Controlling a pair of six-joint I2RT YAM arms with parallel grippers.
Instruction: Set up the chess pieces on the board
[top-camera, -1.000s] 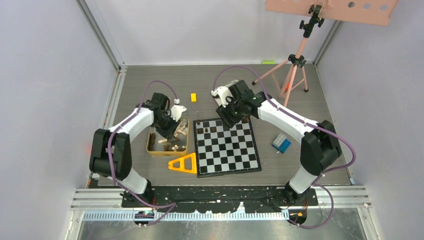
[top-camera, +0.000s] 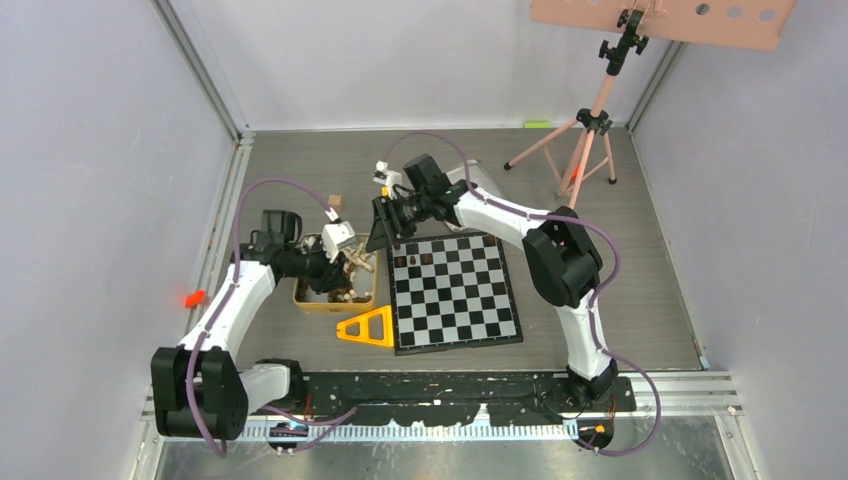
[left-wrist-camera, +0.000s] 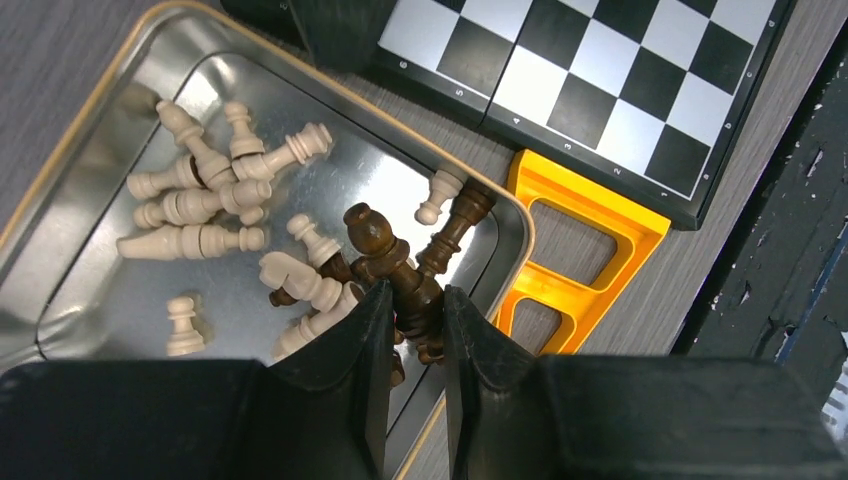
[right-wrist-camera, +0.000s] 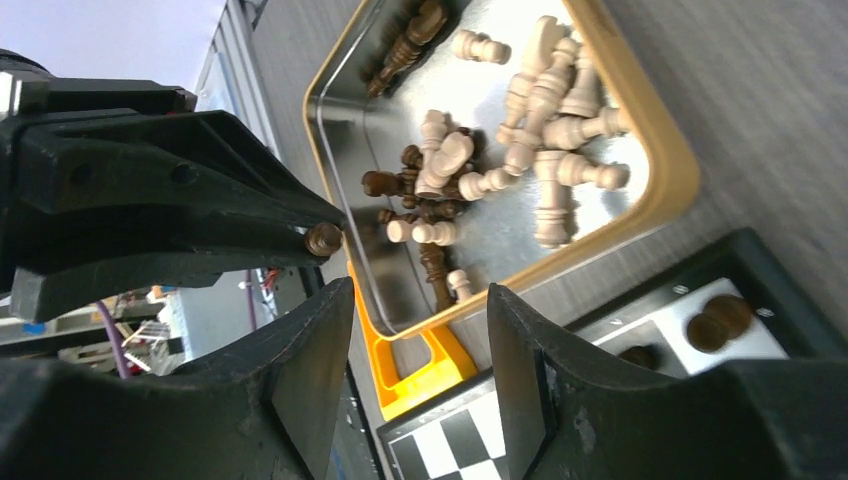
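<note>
The chessboard (top-camera: 450, 295) has a few dark pieces at its far edge, among them one (right-wrist-camera: 722, 320) in the right wrist view. Left of it, a metal box (top-camera: 300, 300) holds a jumble of pale and dark pieces. My left gripper is over the box, shut on a dark wooden chess piece (left-wrist-camera: 385, 250). My right gripper stands open above the board's far left corner, with nothing between its fingers.
A yellow frame (top-camera: 365, 336) lies between box and board at the near side. A pink tripod (top-camera: 590, 140) stands at the back right. Bare table surrounds the board's right side, with my right arm passing over it.
My right gripper has moved left toward the box. My left gripper has shifted within the box area, and its arm now reaches from further toward the near side.
</note>
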